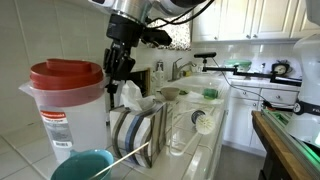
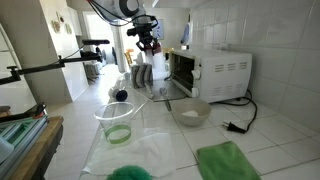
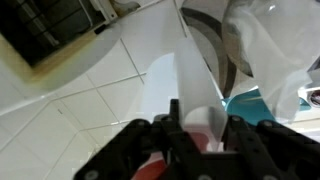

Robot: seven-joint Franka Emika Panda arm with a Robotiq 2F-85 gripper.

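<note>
A large translucent pitcher (image 1: 75, 118) with a red lid (image 1: 67, 74) stands at the left in exterior view 1. My gripper (image 1: 117, 78) is right beside its upper part, and the arm reaches in from above. In the wrist view a white, handle-like part (image 3: 197, 85) runs between the dark fingers of my gripper, which is shut on it. Some of the red lid shows behind the fingers. Whether the pitcher's base touches the counter cannot be told.
A striped holder (image 1: 132, 132) with white paper or plastic in it stands just right of the pitcher. A teal bowl (image 1: 84, 165) with a stick across it sits in front. Farther along the counter are a bowl (image 2: 190, 112) and a green cloth (image 2: 226, 162).
</note>
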